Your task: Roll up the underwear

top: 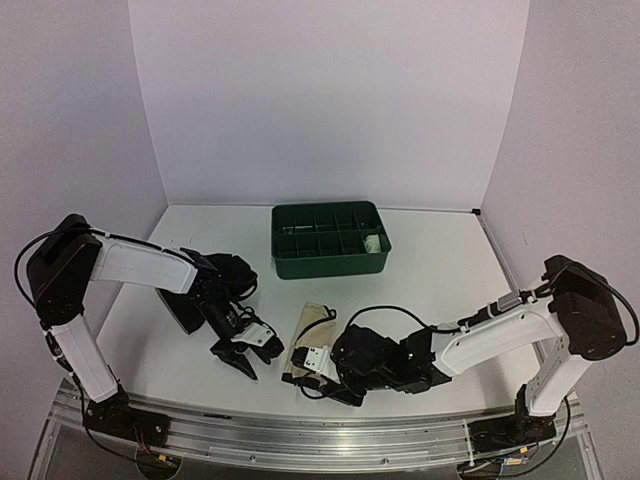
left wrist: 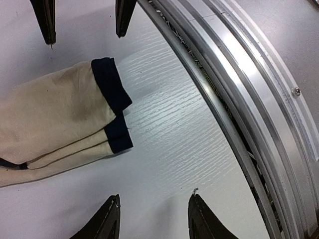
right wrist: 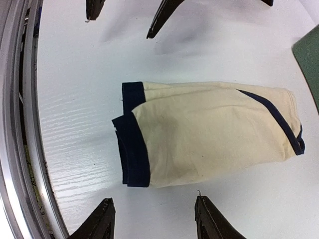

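The cream underwear (top: 310, 328) with dark navy bands lies folded into a long flat strip on the white table, partly hidden by my right arm in the top view. It also shows whole as cream cloth (right wrist: 199, 134) in the right wrist view and partly as cream cloth (left wrist: 60, 109) in the left wrist view. My left gripper is open beside it on the left, nothing between its fingers. My right gripper is open at the other side of the cloth, also empty.
A green divided box (top: 330, 262) with a pale item in one compartment stands at the back centre. A dark object (top: 232, 272) lies at the left behind my left arm. The metal front rail (top: 330, 435) runs close to both grippers. The right rear of the table is clear.
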